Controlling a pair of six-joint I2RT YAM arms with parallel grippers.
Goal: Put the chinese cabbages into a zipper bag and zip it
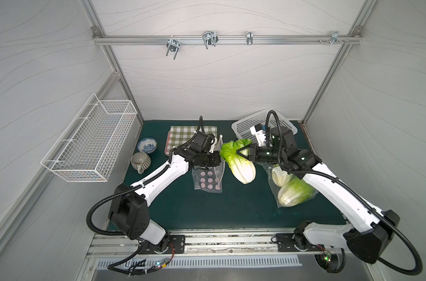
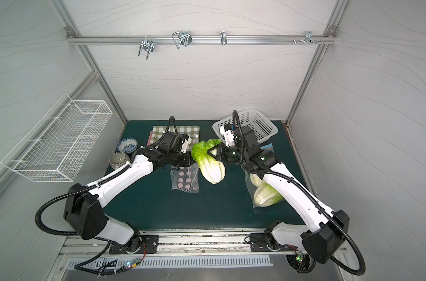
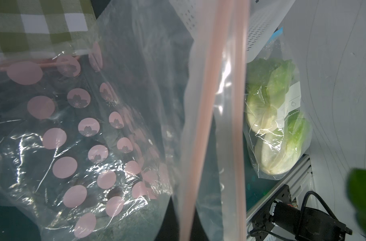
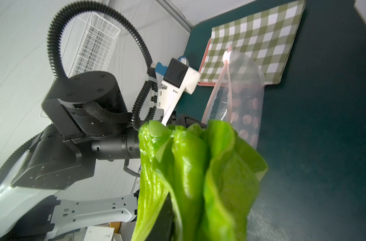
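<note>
In the top left view my right gripper is shut on a Chinese cabbage, gripping it near the leafy end with the white base hanging toward the front. The green leaves fill the lower middle of the right wrist view and hide most of that gripper. My left gripper is shut on the pink zipper edge of a clear bag with pink dots. The bag's mouth stands partly open, its two pink strips apart. The cabbage is outside this bag, to its right.
A zipper bag with cabbages inside lies at the right. Behind it stands a white perforated basket. A checkered cloth, a blue-patterned bowl and a ribbed cup sit at the back left. The front table is clear.
</note>
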